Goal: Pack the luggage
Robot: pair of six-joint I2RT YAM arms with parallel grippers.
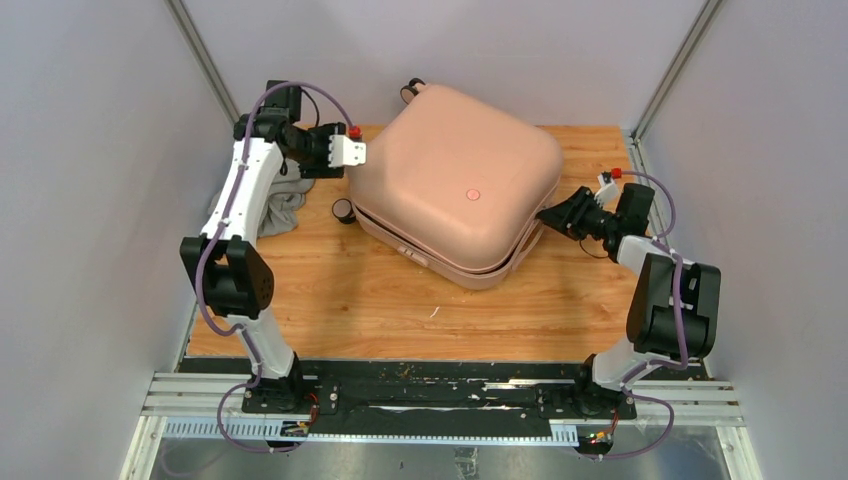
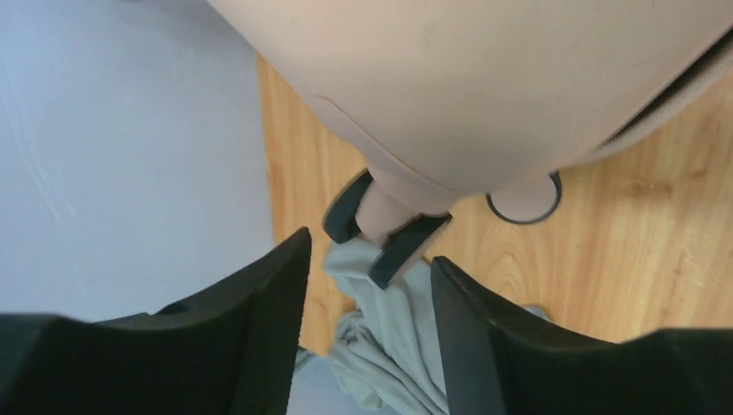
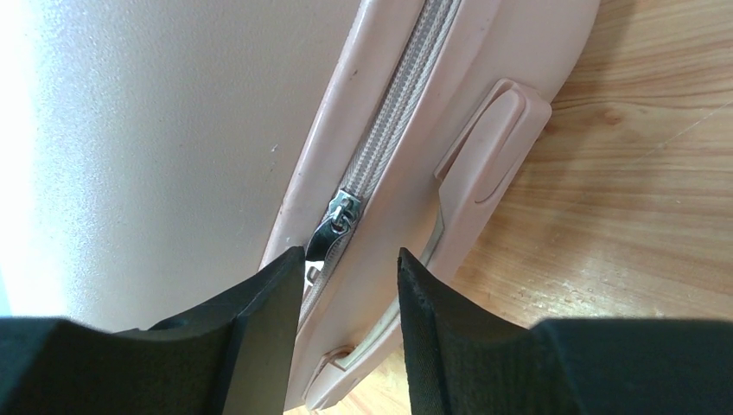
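Note:
The pink suitcase (image 1: 450,175) lies closed-lidded and slanted across the wooden table, a gap showing along its zipped rim. In the left wrist view my left gripper is part open above the suitcase's back-left corner, near a wheel (image 2: 399,249), with nothing seen between its fingers. My right gripper is part open at the suitcase's right side; one fingertip is at the metal zipper pull (image 3: 331,226), beside the side handle (image 3: 493,147). Whether it touches the pull is unclear.
A grey cloth (image 1: 285,205) lies at the table's left, below my left arm. Bare wood (image 1: 420,325) is clear along the front and right. Pale walls enclose the table on the sides and back.

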